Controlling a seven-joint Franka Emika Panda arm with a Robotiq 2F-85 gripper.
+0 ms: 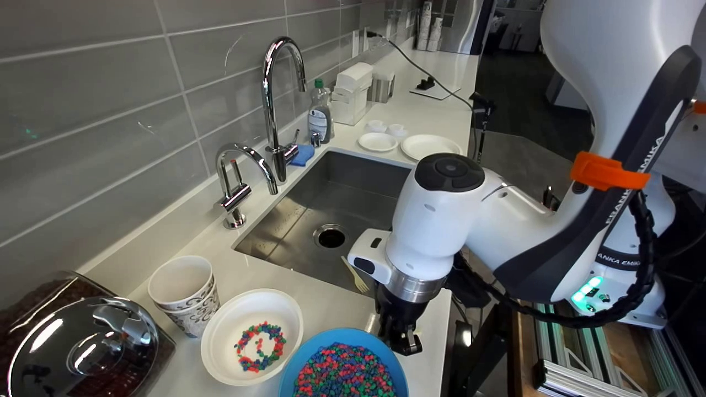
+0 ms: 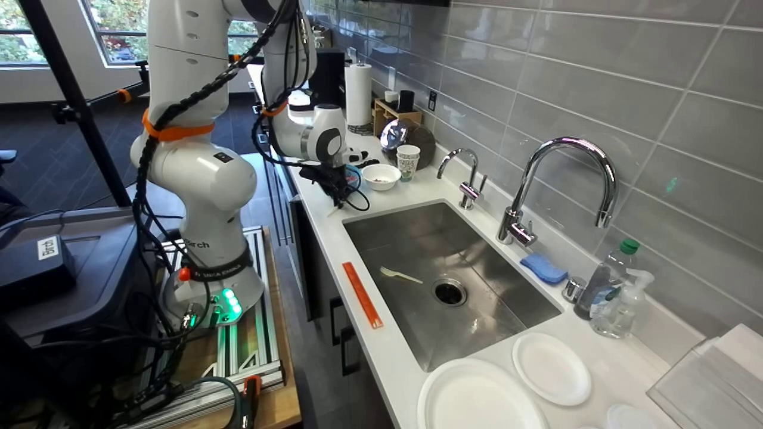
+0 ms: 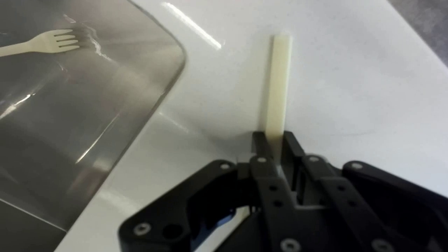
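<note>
In the wrist view, my gripper is shut on a narrow cream-coloured utensil handle [image 3: 279, 79], which extends forward from between the fingertips over the white counter. The utensil's other end is hidden by the gripper. From exterior view 1, the gripper [image 1: 405, 344] appears beside the right rim of a blue bowl [image 1: 289, 377] full of red, blue and green pieces. A white bowl [image 1: 218, 317] to its left holds a ring of similar pieces. Exterior view 2 has the gripper [image 2: 343, 196] at the counter's far end, its fingers hard to make out.
A pale fork [image 2: 400, 274] lies in the steel sink [image 2: 386, 239]. Paper cups [image 1: 185, 291] and a lidded pot [image 1: 86, 350] stand left of the bowls. A red strip [image 2: 362, 294] lies along the counter's front edge; white plates [image 2: 479, 393] are past the sink.
</note>
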